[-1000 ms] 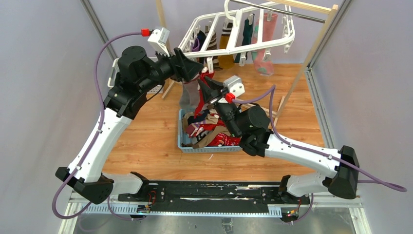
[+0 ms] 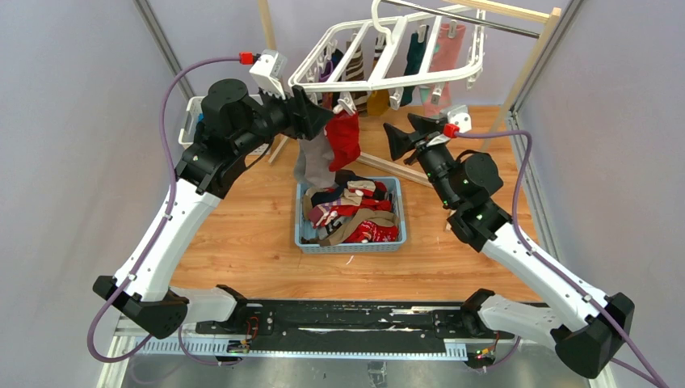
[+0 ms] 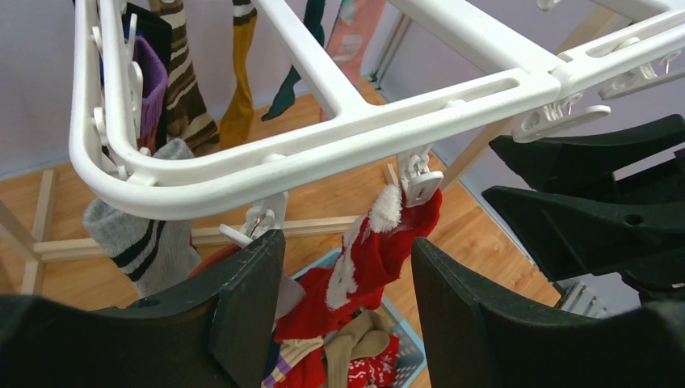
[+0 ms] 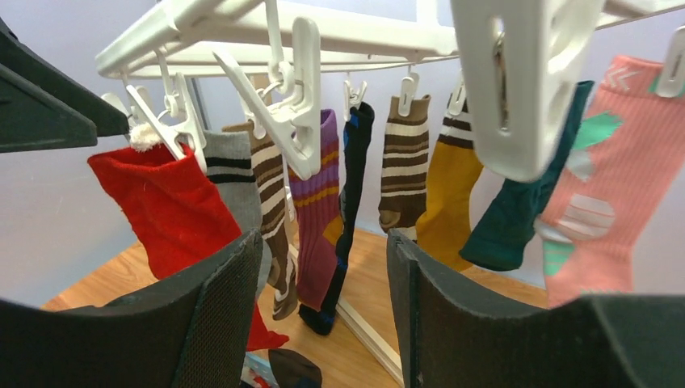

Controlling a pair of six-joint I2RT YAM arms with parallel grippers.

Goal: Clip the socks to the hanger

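Note:
The red sock (image 2: 344,139) with white patches hangs under the front left of the white hanger (image 2: 380,83). A clip (image 3: 421,184) grips its top edge in the left wrist view. My left gripper is open around this area, its fingertips (image 3: 264,259) just below the hanger's front bar. Part of the sock shows in the gap between them. Off to the right, my right gripper (image 2: 399,134) stands open and apart from the sock, with nothing between its fingers. In the right wrist view the red sock (image 4: 165,206) hangs to the left.
Several clipped socks hang on the hanger, among them a purple one (image 4: 317,214), a teal one (image 4: 521,206) and a pink one (image 4: 606,186). A blue basket (image 2: 349,249) of socks stands below. Free clips (image 4: 300,105) jut downward. The floor's front is clear.
My right gripper has drawn away to the right from the red sock. The hanger has swung and the red sock has swayed and turned, now broadside. The left arm has barely moved.

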